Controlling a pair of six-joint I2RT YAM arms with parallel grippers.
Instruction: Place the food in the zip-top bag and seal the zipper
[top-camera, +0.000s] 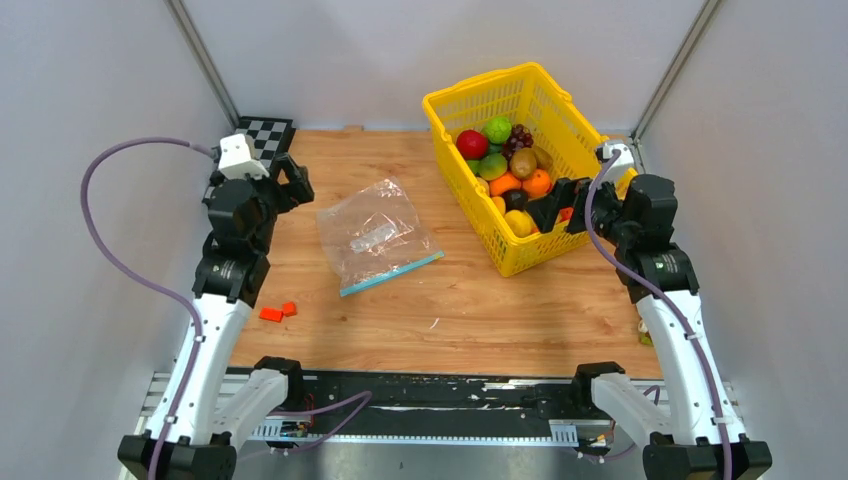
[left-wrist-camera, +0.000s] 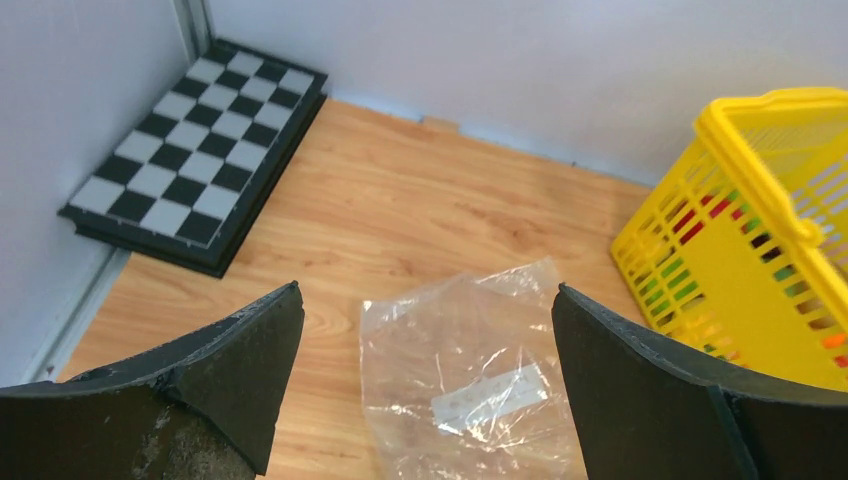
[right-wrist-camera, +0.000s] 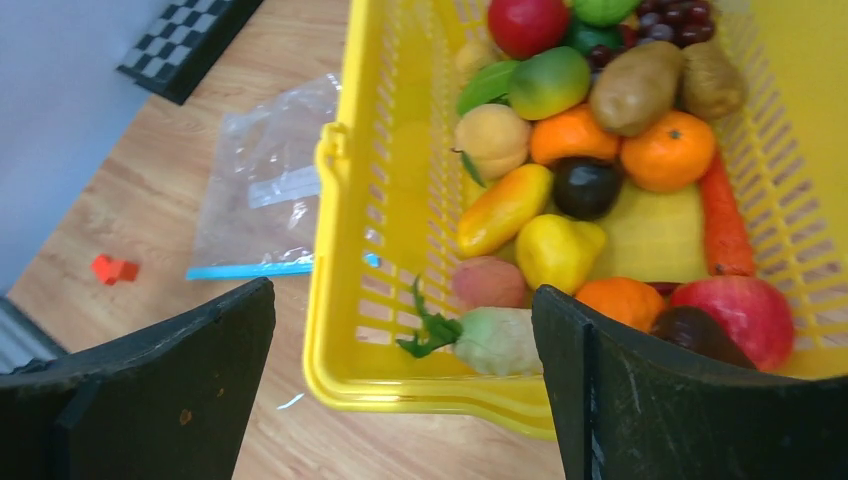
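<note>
A clear zip top bag (top-camera: 375, 235) with a blue zipper strip lies flat and empty on the middle of the wooden table. A yellow basket (top-camera: 470, 230) at the back right holds mixed toy fruit and vegetables, among them a red apple (right-wrist-camera: 525, 22), a yellow pear (right-wrist-camera: 560, 250) and an orange (right-wrist-camera: 668, 152). My left gripper (top-camera: 295, 183) hangs open and empty left of the bag. My right gripper (top-camera: 555, 207) is open over the basket's near right part, nothing between its fingers.
A checkered board (left-wrist-camera: 195, 150) lies in the back left corner. Small red blocks (top-camera: 270, 314) lie at the front left. The table is clear in front of the bag and behind it. Walls border both sides and the back.
</note>
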